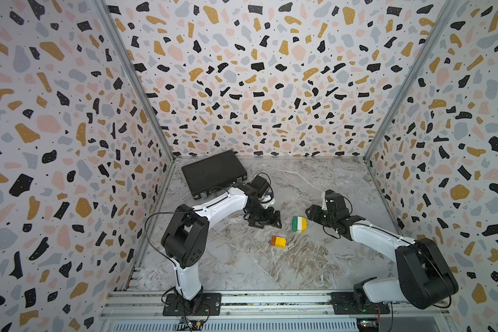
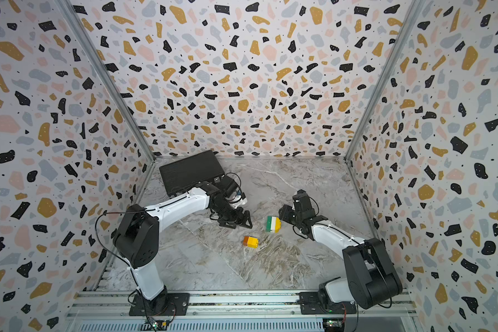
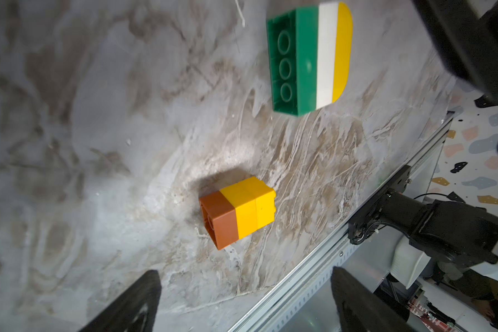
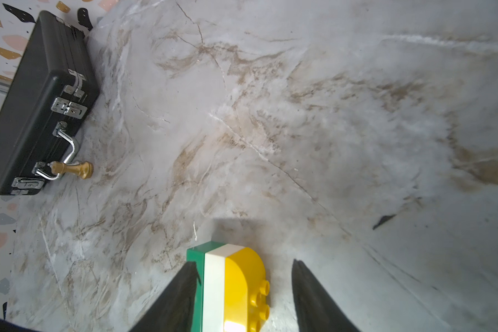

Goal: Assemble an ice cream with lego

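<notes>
A green, white and yellow block stack with a rounded yellow end lies on the middle of the table. A brown and yellow stack lies nearer the front. My left gripper hangs above and behind the brown-yellow stack in its wrist view, fingers apart with nothing between them. My right gripper is just right of the green-white-yellow stack in the top views; in its wrist view that stack shows between and beyond the blurred, parted fingertips, and contact cannot be told.
A black case lies at the back left, with a small brass-coloured piece by its handle. The back right of the marble table is clear. Patterned walls bound the table at the sides and back.
</notes>
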